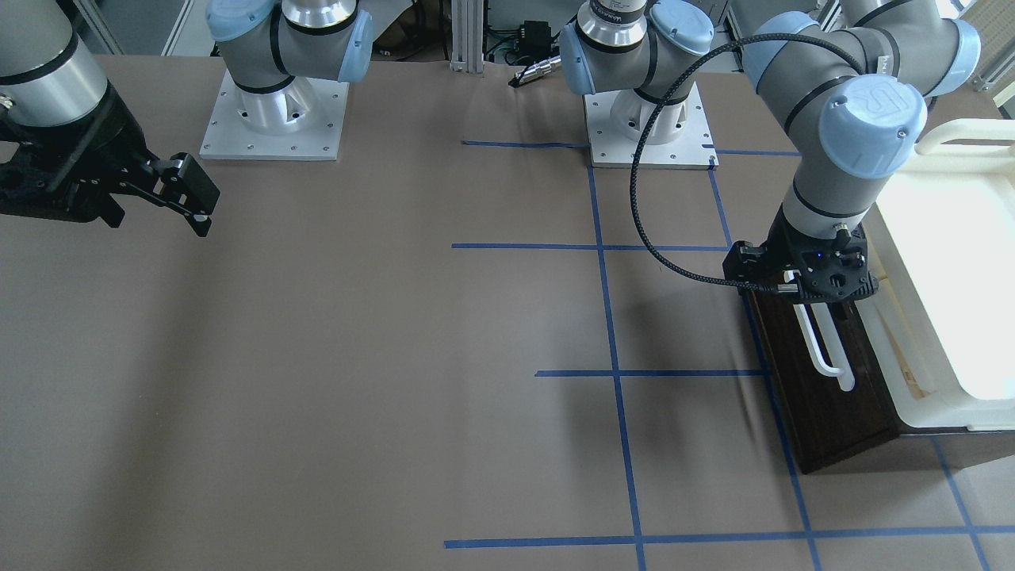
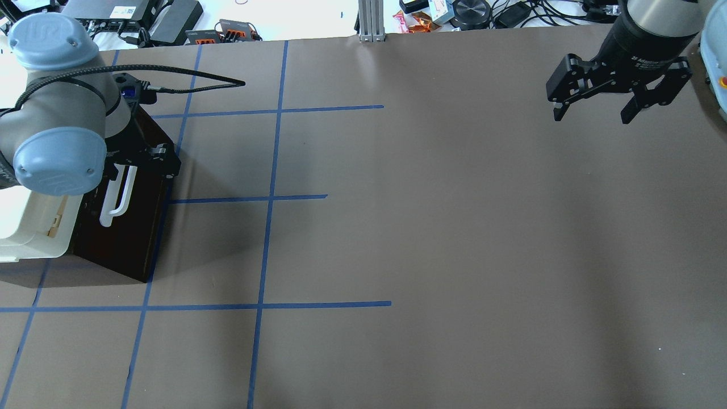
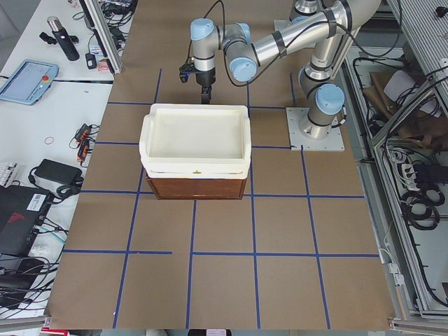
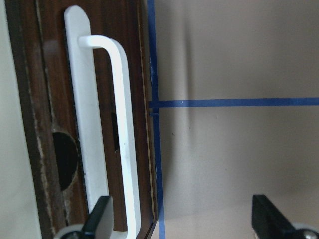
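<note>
A dark wooden box [image 1: 828, 428] lies with a white C-shaped handle [image 1: 813, 342] on the dark face turned sideways. My gripper [image 1: 799, 285] hangs right over that face at one end of the handle. In the left wrist view the white handle [image 4: 124, 134] runs along the left half, and the gripper's two black fingertips [image 4: 269, 219] stand wide apart at the bottom, open. The left finger is beside the handle's lower end; whether it touches cannot be told. In the top view the gripper partly hides the handle [image 2: 119, 197].
A white tray [image 3: 196, 136] sits beside the dark face on the box. Other arms stand at the table's back, one on a base plate [image 1: 276, 143], and another gripper [image 2: 620, 102] hangs across the table. The taped table [image 1: 381, 381] is otherwise clear.
</note>
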